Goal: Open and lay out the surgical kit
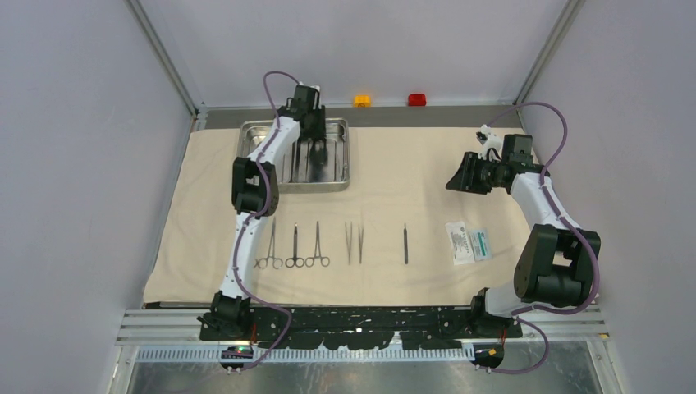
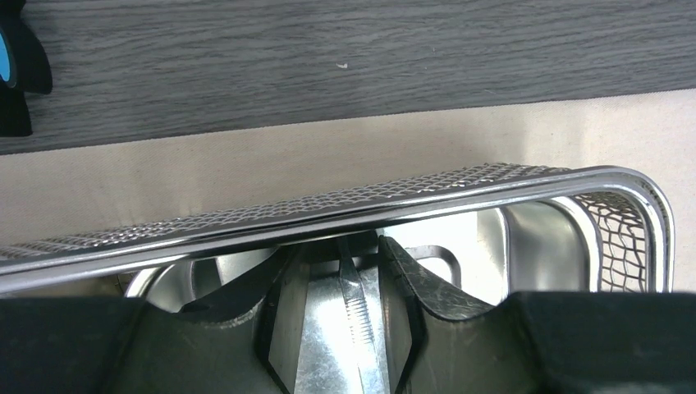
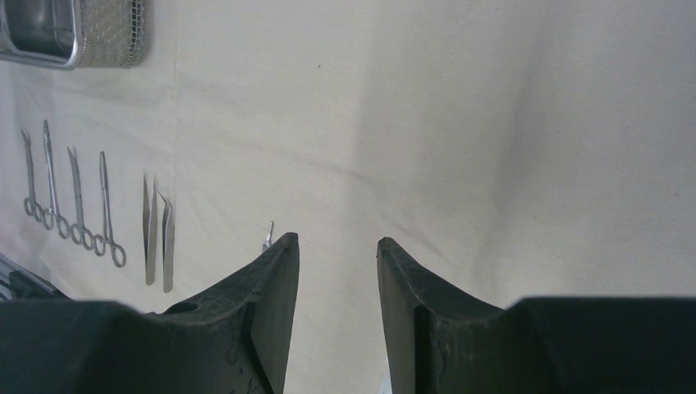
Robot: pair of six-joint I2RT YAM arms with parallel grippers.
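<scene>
The metal mesh tray (image 1: pixel 346 164) stands at the back left of the cloth, with a few slim instruments inside. My left gripper reaches down into it with its fingers apart. Between those fingers, in the left wrist view, lies a serrated metal instrument (image 2: pixel 359 316) on the tray floor; its lower end runs out of view. Over the right side of the cloth hovers my right gripper, fingers apart and empty. Laid out along the front are several scissor-like instruments (image 1: pixel 295 250), two tweezers (image 1: pixel 360 245) and a scalpel handle (image 1: pixel 405 245).
Two flat packets, one white (image 1: pixel 460 244) and one blue-and-white (image 1: pixel 480 245), lie at the front right. Behind the cloth sit a yellow block (image 1: pixel 362 101) and a red block (image 1: pixel 417 99). The middle of the cloth (image 1: pixel 394 172) is bare.
</scene>
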